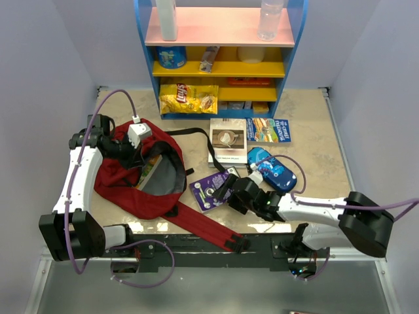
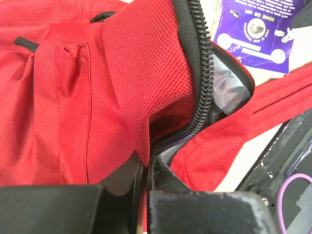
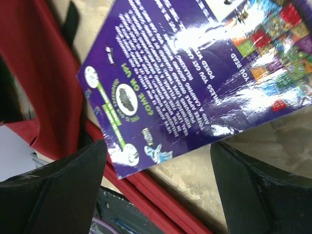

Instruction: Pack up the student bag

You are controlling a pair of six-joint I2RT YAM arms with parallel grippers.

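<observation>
The red bag (image 1: 127, 190) lies on the left of the table with its mouth unzipped, and a book (image 1: 149, 171) shows inside it. My left gripper is shut on a fold of the bag's red fabric beside the zipper. A purple book (image 3: 161, 78) lies flat to the right of the bag. Over its near edge, my right gripper stands open, one finger (image 3: 73, 180) on each side of the view and nothing held between them. In the top view, the right hand covers part of the purple book.
A book with a cup on its cover (image 1: 228, 140), a blue-and-yellow book (image 1: 268, 130) and a blue pencil case (image 1: 272, 171) lie behind the right hand. The shelf (image 1: 222, 70) stands at the back. Bare table stretches along the right side.
</observation>
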